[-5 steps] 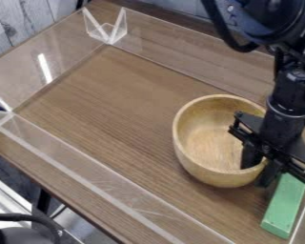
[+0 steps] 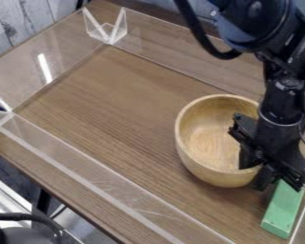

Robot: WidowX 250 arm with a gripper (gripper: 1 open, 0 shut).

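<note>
A tan wooden bowl (image 2: 204, 138) stands on the brown wooden tabletop (image 2: 104, 114), right of centre. My black gripper (image 2: 262, 160) reaches down over the bowl's right rim from the arm at the upper right, its fingertips at that rim and shut on it as far as shows; the exact contact is partly hidden by the gripper. A green rectangular block (image 2: 282, 212) lies at the lower right, just below the gripper, its upper end partly behind the fingers.
Clear plastic barriers edge the table at the left and back, with a clear bracket (image 2: 106, 29) at the upper left. The left and middle of the tabletop are clear. Black cables and hardware lie beyond the lower left edge.
Over the last second the gripper has shifted slightly left and has tilted a little. The green block looks unmoved.
</note>
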